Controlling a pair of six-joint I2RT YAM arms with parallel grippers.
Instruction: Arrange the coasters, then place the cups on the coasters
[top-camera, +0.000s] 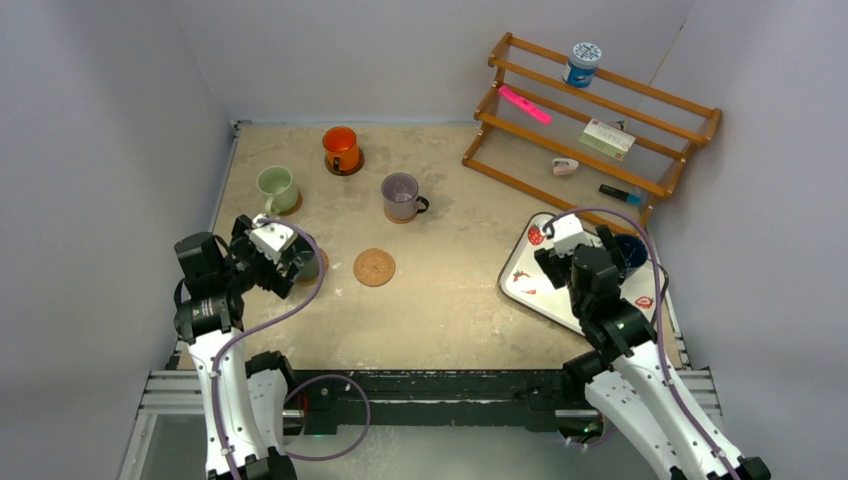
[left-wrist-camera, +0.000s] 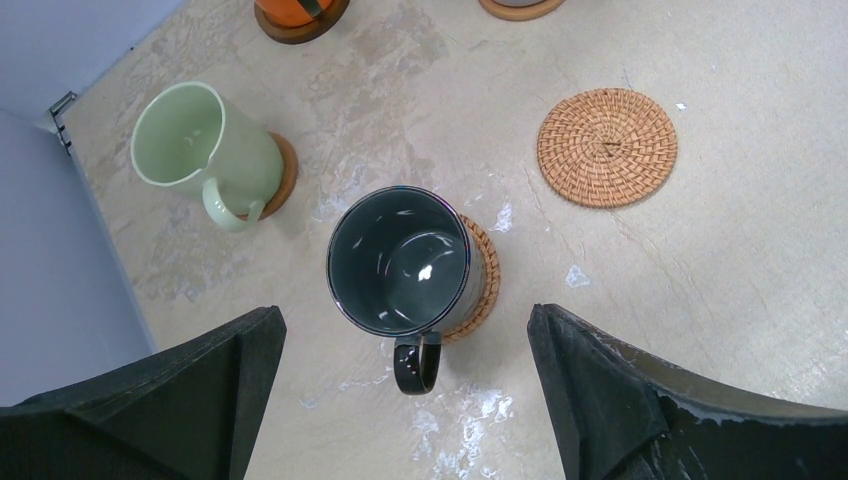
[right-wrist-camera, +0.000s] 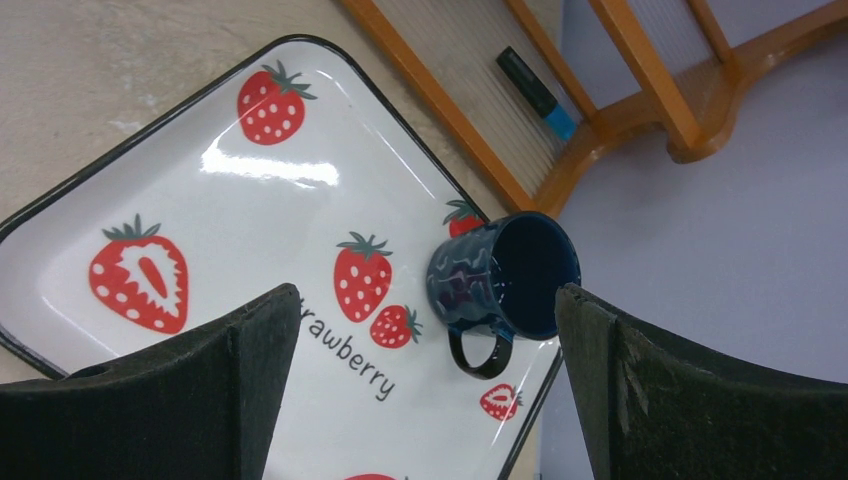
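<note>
A dark blue cup (right-wrist-camera: 467, 278) stands near the far corner of the white strawberry tray (right-wrist-camera: 240, 220), its handle toward the right wrist camera. Over this tray my right gripper (top-camera: 580, 243) hangs open, its fingers (right-wrist-camera: 640, 390) apart and the cup ahead of them, nearer the right finger. A bare woven coaster (top-camera: 374, 267) lies mid-table on the left side. My left gripper (top-camera: 284, 262), also open, is above a dark green cup (left-wrist-camera: 400, 262) that rests on another woven coaster (left-wrist-camera: 485, 285). Nothing is between either pair of fingers.
Light green (top-camera: 278, 189), orange (top-camera: 341, 148) and grey-purple (top-camera: 401, 196) cups stand on coasters at the left. A wooden rack (top-camera: 590, 120) holding small items borders the tray's far side. The table's middle is free.
</note>
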